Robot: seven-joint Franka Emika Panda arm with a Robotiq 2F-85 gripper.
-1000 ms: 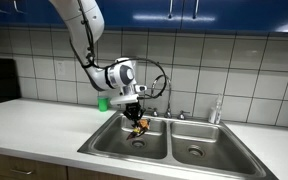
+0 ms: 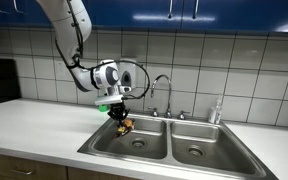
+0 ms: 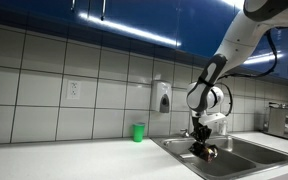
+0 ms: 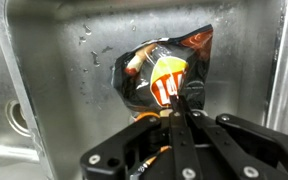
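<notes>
A dark snack packet (image 4: 162,75) with an orange and yellow label hangs below my gripper, whose fingers are shut on it. In the wrist view the fingers cover part of the packet's lower side. The first exterior view has the packet (image 2: 125,127) over the left basin of the steel sink (image 2: 149,145), towards its left rear side. From the second exterior view, the packet (image 3: 205,152) also appears at the sink, just under the gripper.
A green cup (image 3: 137,132) stands on the counter by the wall, left of the sink. The faucet (image 2: 168,95) rises behind the basins, with a bottle (image 2: 216,110) to its right. Bare white counter (image 2: 34,125) stretches out to the left.
My arm has moved left across the sink, and the packet has travelled with the gripper.
</notes>
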